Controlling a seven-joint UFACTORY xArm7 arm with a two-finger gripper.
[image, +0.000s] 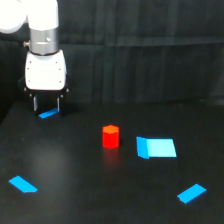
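At the back left, my gripper (47, 105) points down with its two dark fingers apart, and nothing shows between them. A small blue piece (48, 114) lies on the table just under or behind the fingertips; I cannot tell whether they touch it. A red block (110, 136) stands alone near the middle. Right of it lies a pale cyan square (161, 148), with a darker blue piece (142, 148) along its left side.
Flat blue pieces lie at the front left (22, 184) and front right (191, 193) of the black table. A dark curtain (140, 50) hangs behind. Much of the tabletop between the pieces is bare.
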